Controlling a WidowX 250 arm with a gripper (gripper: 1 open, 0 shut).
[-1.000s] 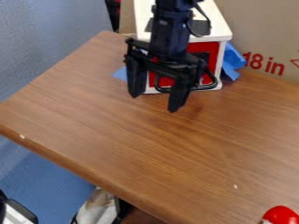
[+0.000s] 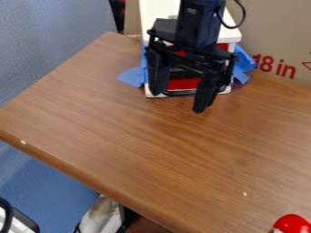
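My black gripper (image 2: 179,96) hangs at the top centre of the camera view, in front of a white box-like object (image 2: 227,35) with a red panel. Its two fingers are spread apart, with the red panel showing behind and nothing visible held between them. Blue tape or pads (image 2: 131,76) lie on both sides of the white object at the back of the wooden table.
The wooden table (image 2: 134,155) is clear in front of the gripper. A cardboard box (image 2: 275,45) stands behind at the right. A red round object (image 2: 290,224) sits at the lower right corner.
My gripper has moved to the right and slightly up, and now covers more of the red panel's middle.
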